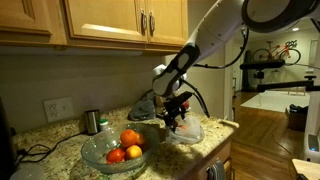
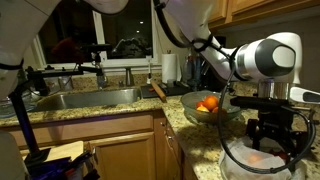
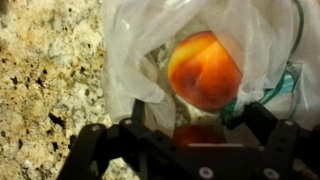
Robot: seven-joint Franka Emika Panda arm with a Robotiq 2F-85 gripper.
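Over a translucent plastic bag (image 1: 188, 132) on the counter, my gripper points down, open. A peach (image 3: 204, 71), orange and yellow, lies inside the bag just ahead of the fingertips in the wrist view. A darker red fruit (image 3: 198, 135) shows between the fingers, partly covered by the gripper; whether the fingers touch it I cannot tell. In exterior view 2 the bag (image 2: 242, 174) sits under the gripper, with something orange inside.
Left of the bag stands a clear glass bowl (image 1: 98, 151) holding several fruits, among them an orange (image 1: 129, 138). Upper cabinets (image 1: 100, 22) hang above the counter. Speckled counter (image 3: 45, 90) lies bare beside the bag. A sink (image 2: 75, 100) is farther off.
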